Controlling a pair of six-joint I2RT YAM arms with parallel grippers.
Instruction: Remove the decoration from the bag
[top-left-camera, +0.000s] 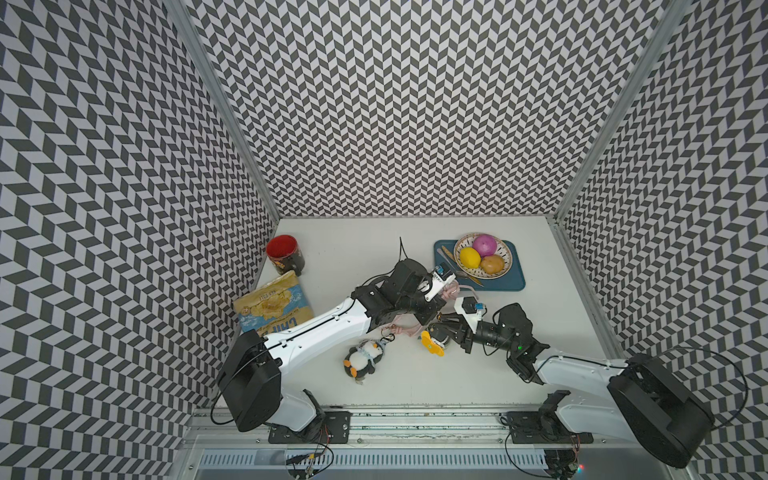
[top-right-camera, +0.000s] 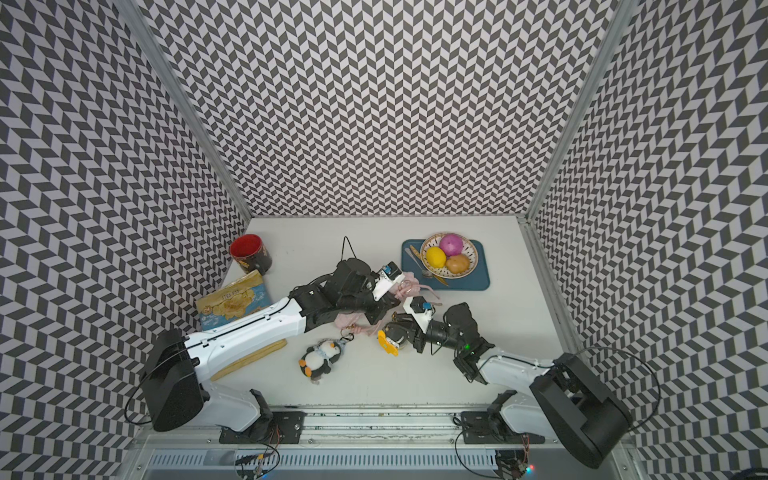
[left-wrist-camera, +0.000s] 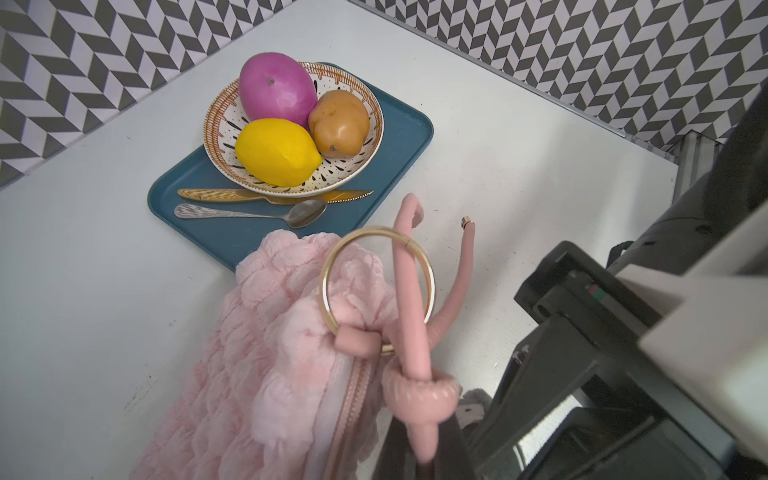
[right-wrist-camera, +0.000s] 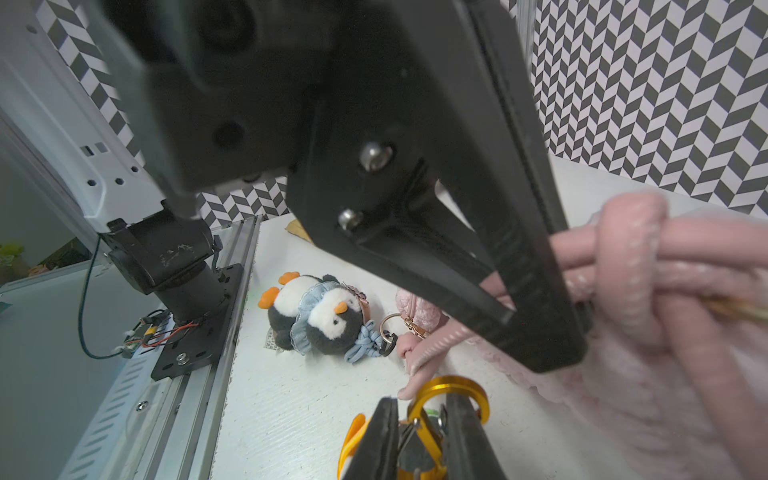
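The fluffy pink bag (left-wrist-camera: 264, 360) lies beneath the arms, with a gold ring (left-wrist-camera: 377, 229) and knotted strap (left-wrist-camera: 420, 392). My left gripper is shut on that strap, just below its knot. From my right gripper hangs a decoration (top-left-camera: 433, 344) with orange parts, mostly hidden; its gold clasp (right-wrist-camera: 472, 388) sits between the shut fingers. A penguin plush (right-wrist-camera: 324, 316) with a blue collar rests on the table, its ring and dark clip close to a pink strap end; whether they are linked I cannot tell.
Behind the bag is a blue tray (top-left-camera: 512, 281) bearing a fruit bowl, knife and spoon. A red-lined mug (top-left-camera: 285, 254) and a chips bag (top-left-camera: 276, 304) occupy the left side. Bare table shows at the front. Both grippers are close together.
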